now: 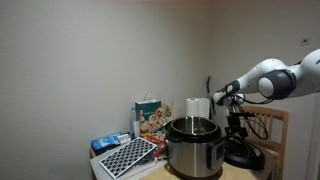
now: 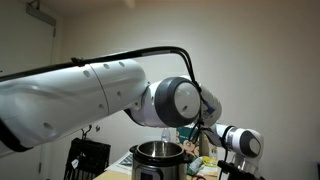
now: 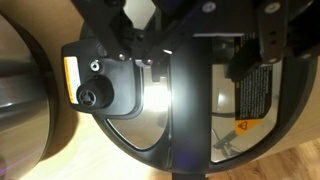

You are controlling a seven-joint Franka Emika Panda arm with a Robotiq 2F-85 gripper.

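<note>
A black lid [image 1: 243, 153] with a clear, shiny top lies on the table to the right of the steel pressure cooker [image 1: 195, 148], whose top is uncovered. Directly over that lid, my gripper [image 1: 237, 134] points down. In the wrist view, the lid's black handle bar [image 3: 190, 115] runs down the middle, and the gripper's dark fingers [image 3: 245, 62] stand apart near the bar. Whether they touch the handle is hard to tell. The lid's valve knob [image 3: 95, 92] sits at its left side. In exterior view 2 the arm partly hides the scene.
A black-and-white perforated tray [image 1: 129, 157], a food box [image 1: 150, 115] and a paper towel roll [image 1: 197, 107] crowd the table left of and behind the cooker. A wooden chair [image 1: 282, 130] stands behind the lid. The cooker's wall [image 3: 20, 100] is close to the lid's left.
</note>
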